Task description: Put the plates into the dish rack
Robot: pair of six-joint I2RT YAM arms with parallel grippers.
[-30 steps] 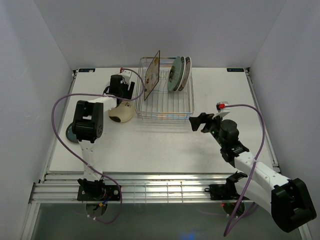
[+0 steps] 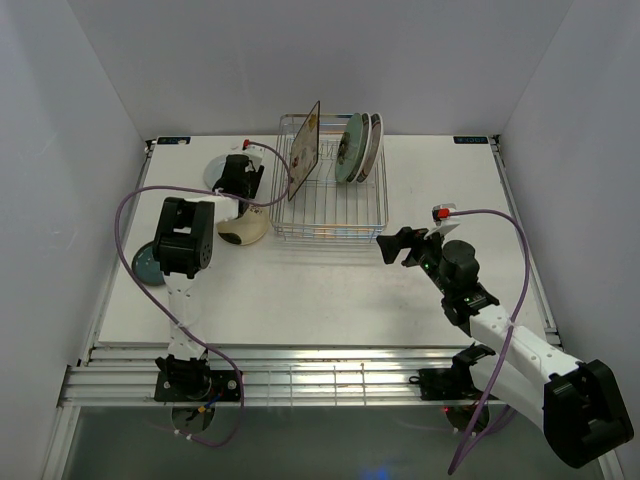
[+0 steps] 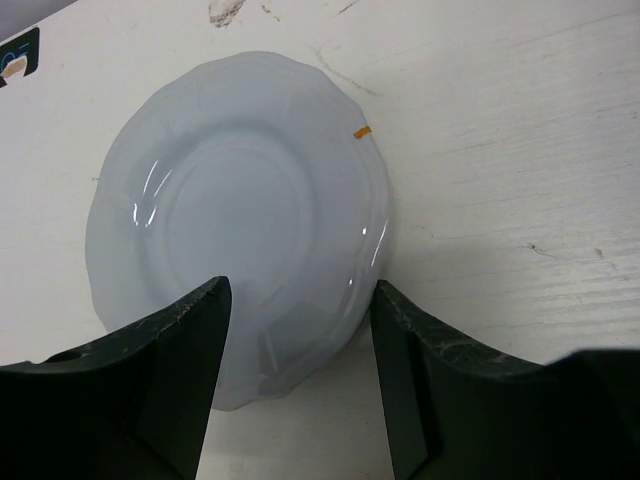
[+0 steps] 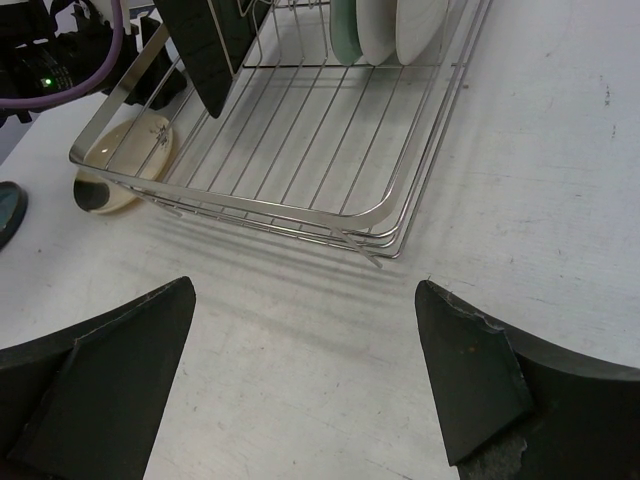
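A pale plate [image 3: 240, 180] lies at the back left, between my left gripper's [image 3: 298, 298] fingers, its right rim at one fingertip; the fingers are part open. A cream plate [image 2: 243, 230] lies below that arm, a dark teal plate [image 2: 146, 264] farther left. The wire dish rack [image 2: 330, 228] holds an upright patterned square plate [image 2: 304, 150] and several upright round plates [image 2: 352, 145] on its right. My right gripper [image 2: 392, 250] stands open and empty at the rack's front right corner.
The table [image 2: 320, 300] is clear in front of the rack and to its right. Walls border the workspace at back and sides.
My left gripper has shifted slightly, uncovering more of the pale plate in the top view. The right arm is practically unchanged.
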